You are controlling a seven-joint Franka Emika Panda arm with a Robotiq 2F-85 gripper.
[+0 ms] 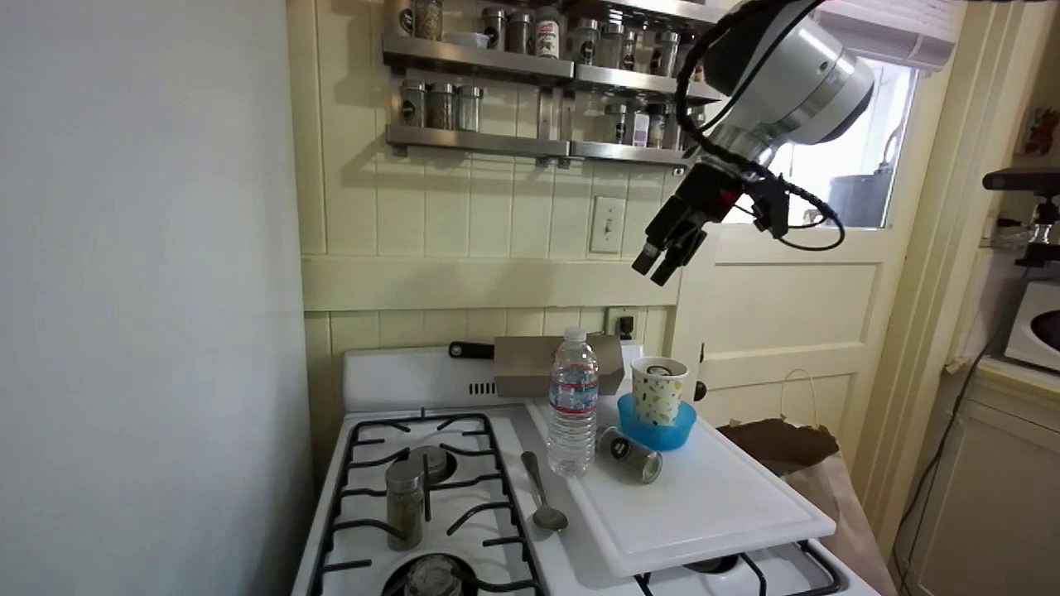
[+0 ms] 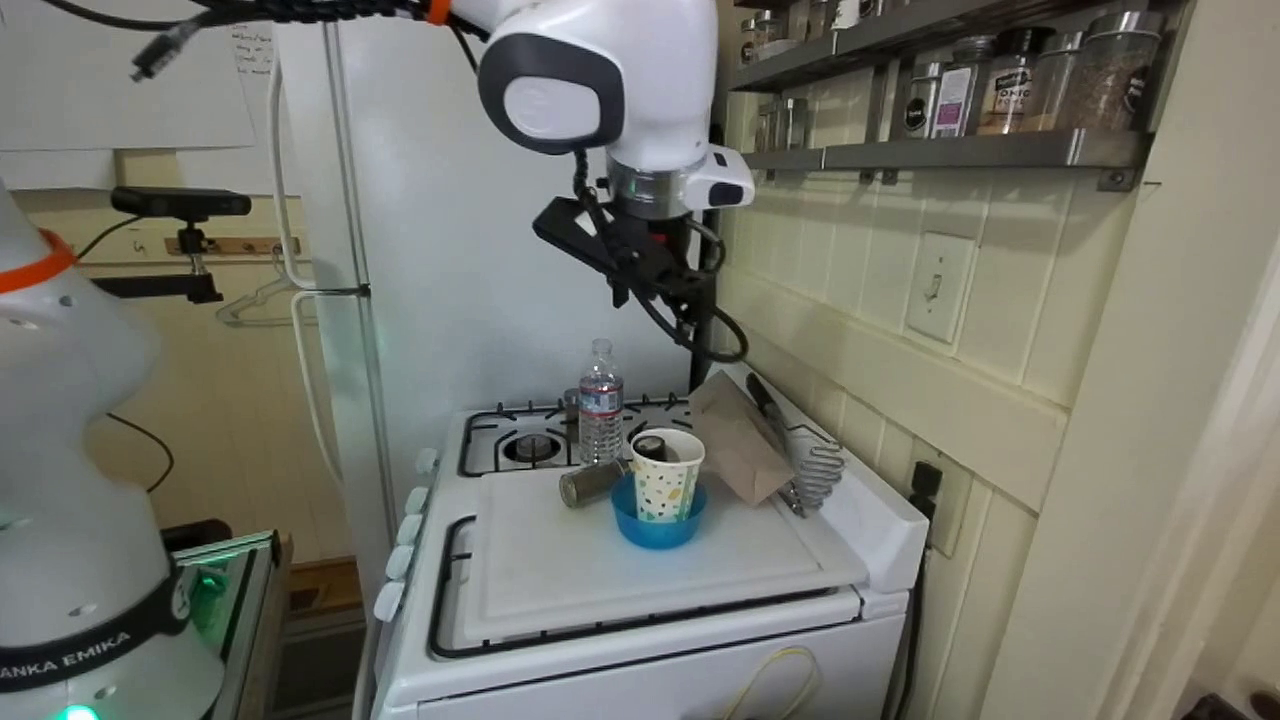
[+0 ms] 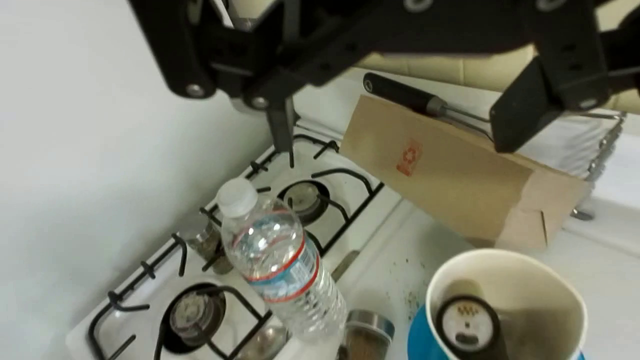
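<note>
My gripper (image 1: 657, 268) hangs open in the air above the stove, its black fingers parted and nothing between them. Below it, a patterned paper cup (image 1: 657, 393) stands in a blue bowl (image 2: 657, 535) on the white cutting board (image 1: 696, 502). A dark-topped object (image 3: 468, 327) sits inside the cup in the wrist view. Close by, a clear water bottle (image 1: 572, 407) is upright, with a spice jar (image 1: 630, 455) lying on its side near its base. A brown cardboard piece (image 3: 441, 168) leans at the stove's back, with a black-handled potato masher (image 3: 402, 93) behind it.
On the left burner grate stands another spice jar (image 1: 404, 507). A spoon (image 1: 544, 507) lies beside the board. Metal shelves (image 1: 477, 139) full of jars are on the wall. The board's near right part is bare.
</note>
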